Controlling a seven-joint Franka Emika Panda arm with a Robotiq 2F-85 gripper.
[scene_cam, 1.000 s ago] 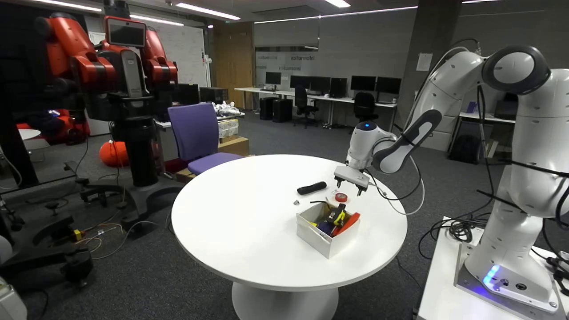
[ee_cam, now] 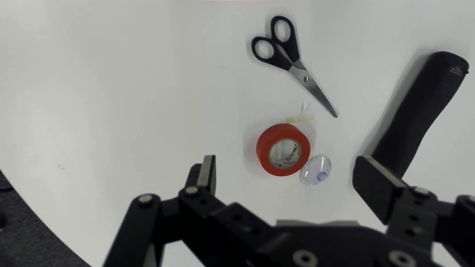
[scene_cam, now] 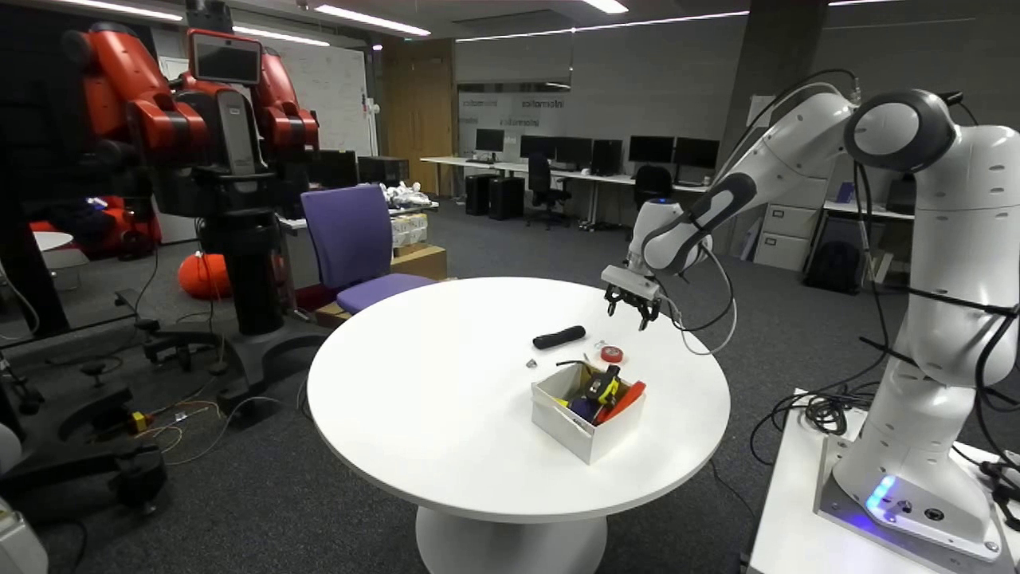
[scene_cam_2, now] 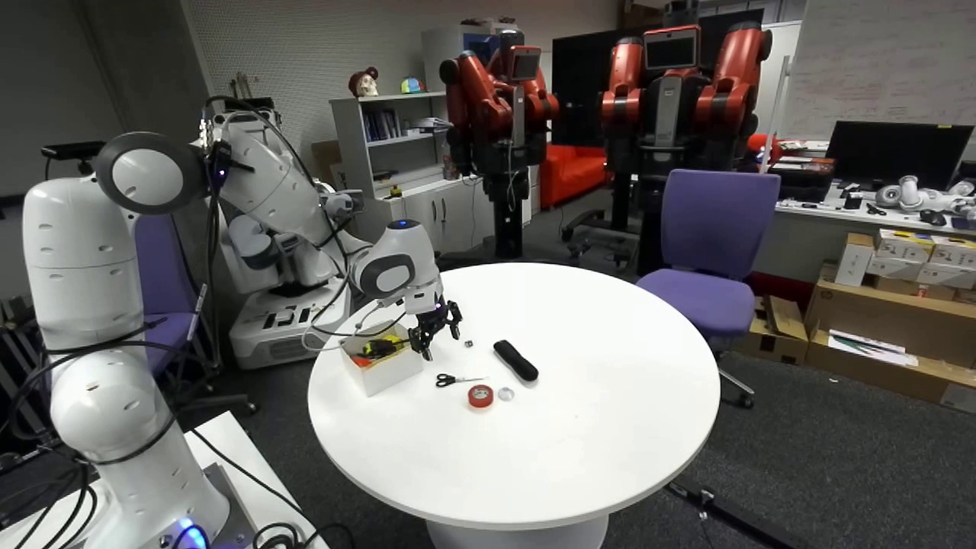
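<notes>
My gripper stands open above the white round table, its two fingers wide apart. In the wrist view a red tape roll lies flat on the table, between the fingertips in the picture. Against its lower right side lies a small clear disc. Scissors with black handles lie beyond the tape, blades pointing toward the lower right. A long black case-like object rests to the right, its near end partly hidden behind a finger. Nothing is held.
An open white box of tools, with yellow and red items inside, stands on the table near the tape. A small metallic piece lies near the black object. Much of the table is bare.
The gripper has risen slightly and shifted a little, turning so its fingers show differently. The arm's middle links have swung, their end nearest the gripper now slightly higher. Objects on the table look unmoved.
</notes>
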